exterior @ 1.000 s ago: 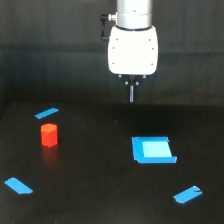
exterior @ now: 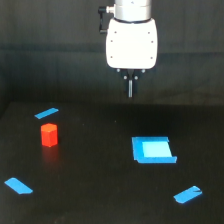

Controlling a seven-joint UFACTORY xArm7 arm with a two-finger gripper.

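Observation:
A small red block (exterior: 49, 135) stands on the dark table at the left. To the right of centre lies a pale square (exterior: 156, 149) bordered with blue tape (exterior: 139, 150). My gripper (exterior: 130, 93) hangs from the white arm (exterior: 132, 44) near the top of the view, high and apart from both. Its fingers look like one thin dark shape, so their opening cannot be made out. No object shows at its tips.
Strips of blue tape mark the table at the left back (exterior: 46, 113), left front (exterior: 18, 186) and right front (exterior: 187, 194). Bare dark table lies between the block and the square. A dark curtain (exterior: 50, 60) hangs behind.
The arm and gripper have risen slightly and shifted a touch to the left. The red block and the taped square have not moved.

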